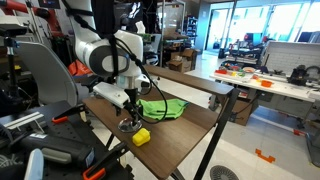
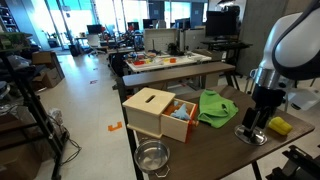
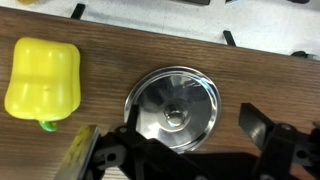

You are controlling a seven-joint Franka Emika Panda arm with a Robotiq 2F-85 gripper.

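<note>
A round metal lid [image 3: 174,112] with a central knob lies on the brown table, directly below my gripper in the wrist view. The fingers stand wide apart to either side of the lid's lower part, with nothing between them but the lid beneath. Beside it is a yellow pepper-shaped toy [image 3: 43,80] with a green stem. Exterior view 1 has my white arm [image 1: 105,60] bent down over the lid [image 1: 129,126], near the yellow toy [image 1: 141,137]. From the other side, the lid [image 2: 250,134] shows partly behind my gripper [image 2: 254,132].
The yellow toy is near the table's edge. A green cloth [image 2: 216,107] lies farther along. In exterior view 2 a metal strainer pot [image 2: 152,156] and an open box of items [image 2: 179,119] stand on the table. The middle of the table is mostly bare.
</note>
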